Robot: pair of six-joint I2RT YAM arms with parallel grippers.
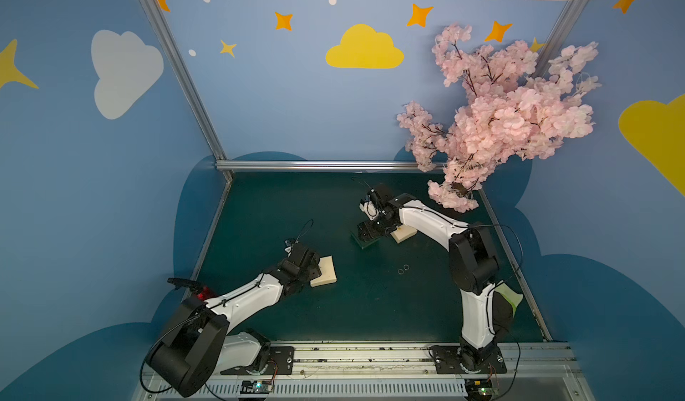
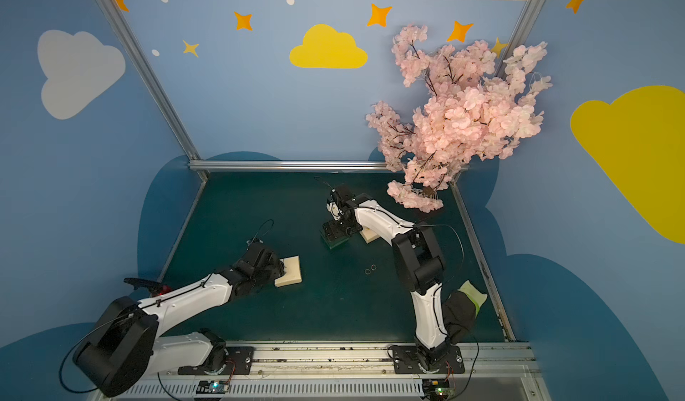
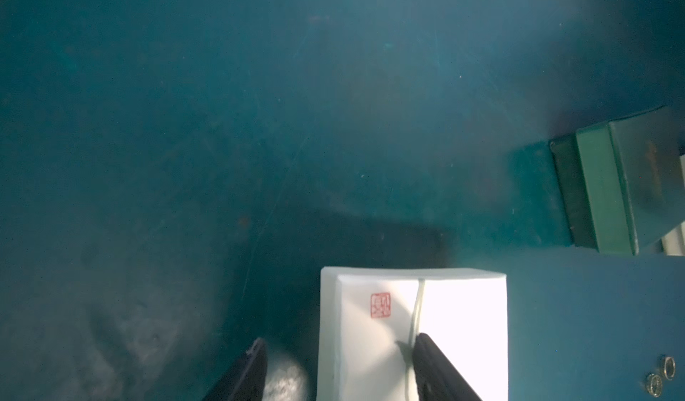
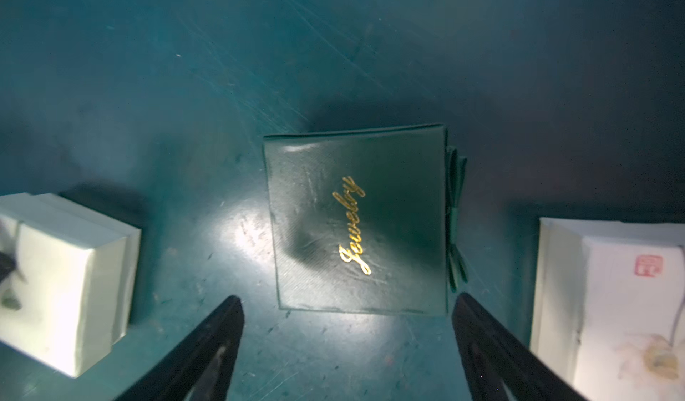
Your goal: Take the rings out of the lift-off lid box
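A cream box with a red seal (image 3: 456, 315) sits on the left of the table; my left gripper is low at its near part, one finger over the lid, and is partly open, not gripping it. A green "Jewelry" box (image 4: 356, 222) lies in the middle, centred below my right gripper, which is open with nothing between its fingers. A second cream box (image 4: 613, 308) is beside it to the right. Two small rings (image 1: 404, 269) lie loose on the table, near-right of the green box.
Pink blossom branches (image 1: 499, 122) hang at the back right. A red object (image 1: 206, 292) is at the left edge, behind the left arm. The table's front middle is clear apart from the rings.
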